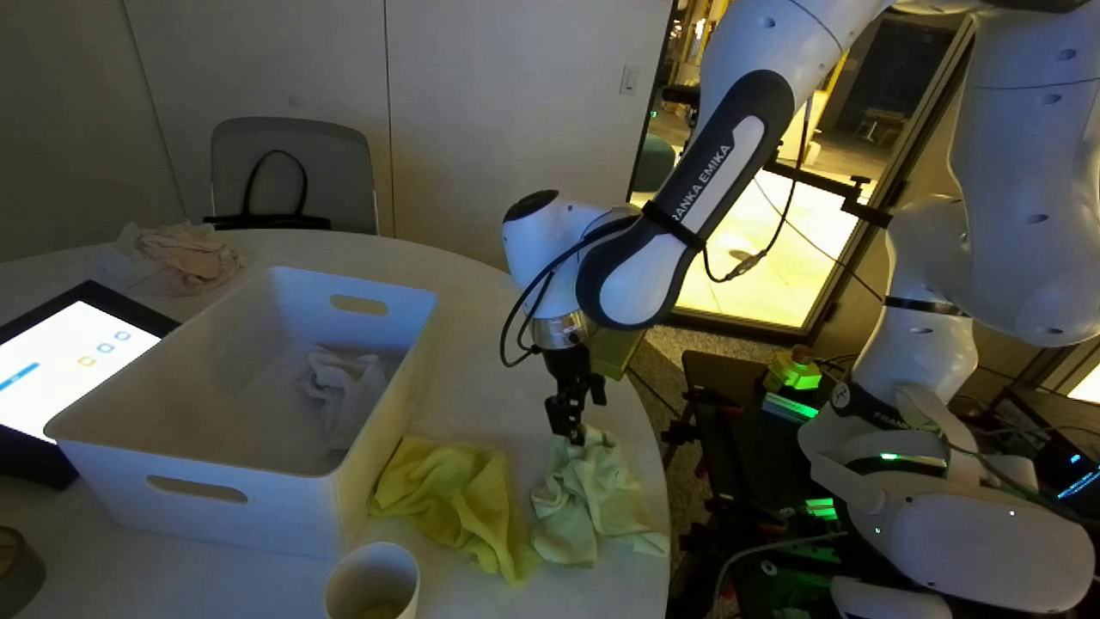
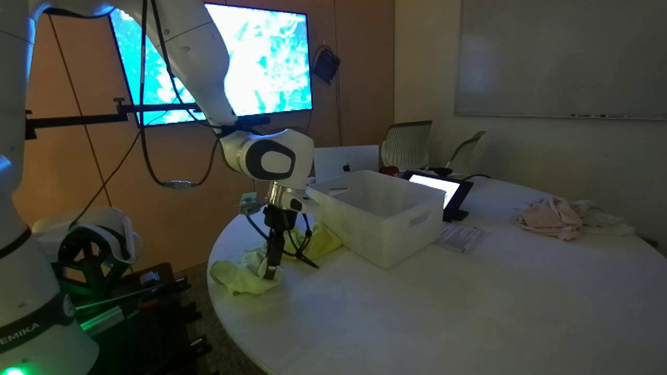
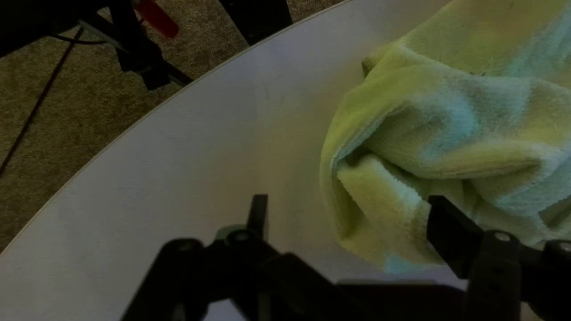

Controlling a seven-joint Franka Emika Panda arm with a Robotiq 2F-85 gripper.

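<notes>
A pale green cloth [image 1: 593, 500] lies crumpled near the table's rounded edge. My gripper [image 1: 566, 433] points down at its far end. Seen from the wrist, the gripper is open: one finger [image 3: 452, 230] touches or overlaps the cloth [image 3: 455, 123], while the other finger [image 3: 259, 216] stands over bare table. A fold of the cloth reaches partway into the gap between them. In exterior view 2 the fingers are low, at the side of the pale green cloth [image 2: 241, 278]. Whether they touch the table is hard to tell.
A yellow cloth [image 1: 454, 500] lies between the pale one and a white bin [image 1: 237, 526], which holds a whitish cloth [image 1: 345, 392]. A white cup [image 1: 373, 583] stands at the front, a tablet [image 1: 77, 351] beyond the bin. Pinkish cloths [image 2: 550, 219] lie across the table.
</notes>
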